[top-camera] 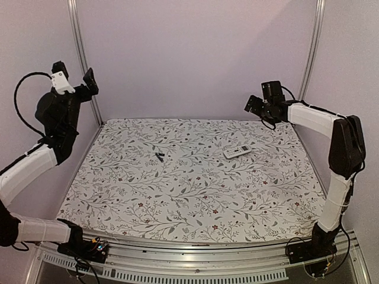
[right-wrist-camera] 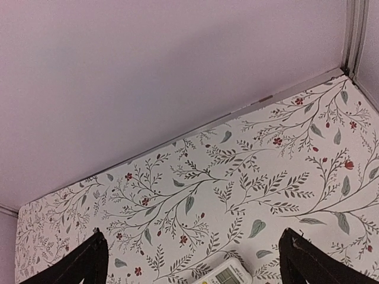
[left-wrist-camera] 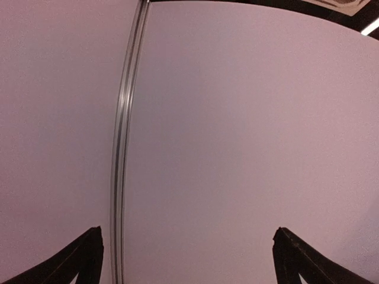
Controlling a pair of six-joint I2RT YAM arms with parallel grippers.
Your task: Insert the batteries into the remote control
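Note:
A white remote control [top-camera: 237, 152] lies at a slant right of centre on the table; whether its battery bay is uncovered is too small to tell. One end of the remote [right-wrist-camera: 227, 273] shows at the bottom of the right wrist view, with a dark greenish panel. Two small dark batteries [top-camera: 160, 157] lie close together left of centre. High at the left, my left gripper [top-camera: 76, 77] is raised and open, facing the wall. My right gripper [top-camera: 251, 105] hangs open above the table's far right part, with nothing between its fingers.
Floral cloth covers the table [top-camera: 177, 201], and its front and middle are free. Pale walls [top-camera: 195, 59] close off the back and both sides. A metal rail [top-camera: 195, 269] runs along the front edge.

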